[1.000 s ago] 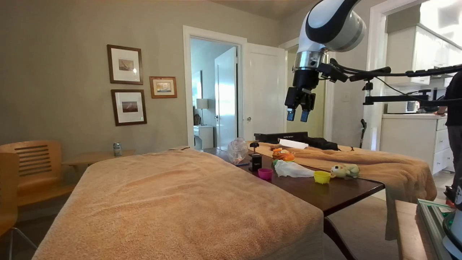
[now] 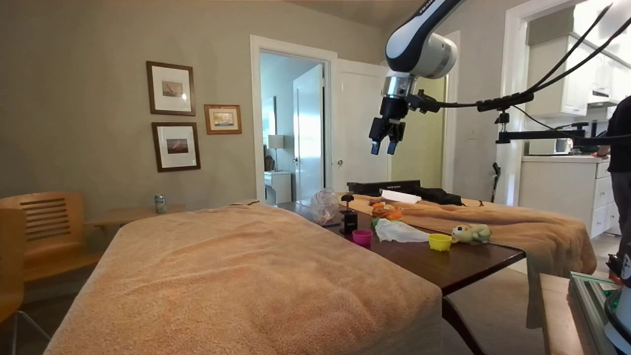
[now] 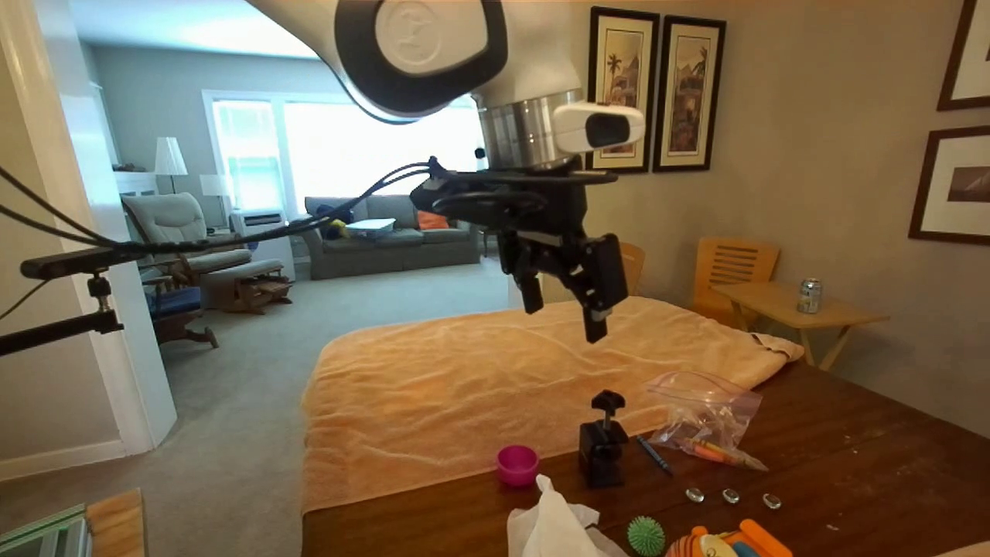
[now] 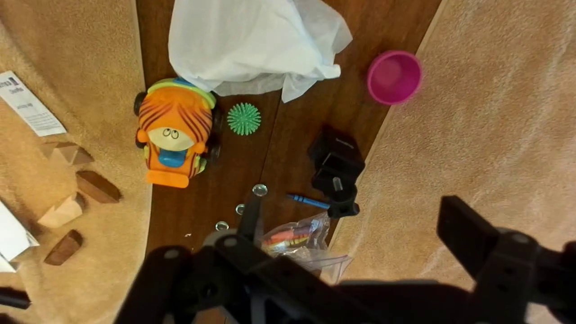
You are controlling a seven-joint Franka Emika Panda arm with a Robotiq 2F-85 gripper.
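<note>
My gripper (image 2: 383, 148) hangs open high above the table, nothing between its fingers. Below it in the wrist view lie a white cloth (image 4: 243, 43), a magenta cup (image 4: 394, 77), an orange toy car (image 4: 175, 129) and a green spiky ball (image 4: 244, 119). A black clamp-like stand (image 4: 337, 162) is beside a blue crayon (image 4: 308, 201). Close to one finger in that view, though far beneath it, are several clear glass pebbles (image 4: 259, 189) and a clear bag (image 4: 294, 237) with crayons inside. A yellow cup (image 2: 439, 242) and a pale green plush toy (image 2: 471, 233) sit toward the table's near end.
Orange towels (image 2: 254, 278) cover surfaces on both sides of the dark wooden table (image 2: 467, 266). Wooden blocks (image 4: 99, 186) rest on one towel. A cable and camera arm (image 2: 532, 137) extend at the right. Bare wood shows at the table's near corner.
The arm and gripper have moved left and slightly up in exterior view 1, and the gripper has turned somewhat. It remains open. Objects on the table have stayed in place.
</note>
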